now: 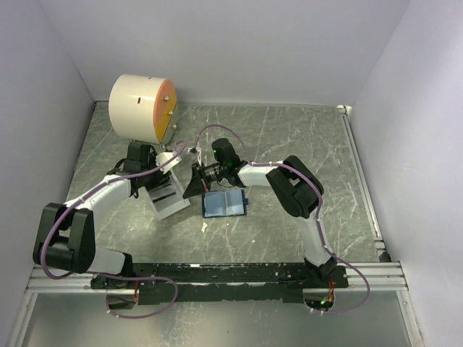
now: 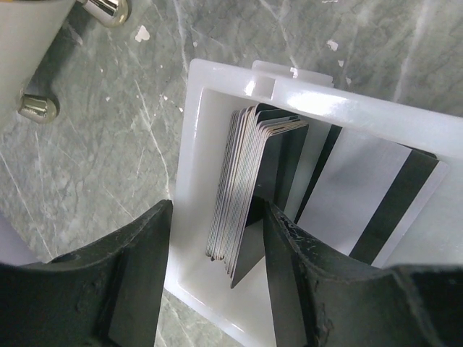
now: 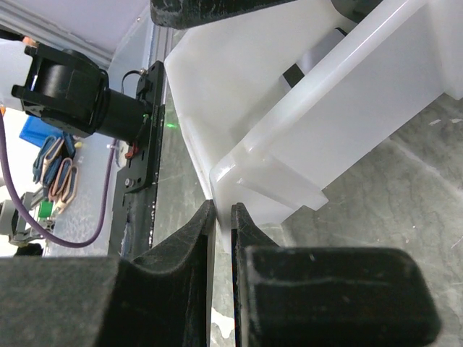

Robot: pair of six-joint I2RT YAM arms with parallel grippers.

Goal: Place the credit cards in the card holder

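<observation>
A white plastic tray (image 1: 168, 211) sits left of centre. Inside it, a stack of cards (image 2: 239, 181) leans along one wall, with more dark and silver cards (image 2: 351, 195) beside it. My left gripper is over the tray, fingers part open, one at the wall outside, one among the cards beside the stack. My right gripper is shut on the tray's rim corner. A blue card holder (image 1: 224, 204), lying open, rests on the table to the right of the tray.
A cream cylindrical object with orange face (image 1: 142, 108) stands at the back left. The table's right half (image 1: 340, 181) is clear apart from the right arm above it. Walls surround the table on the back and sides.
</observation>
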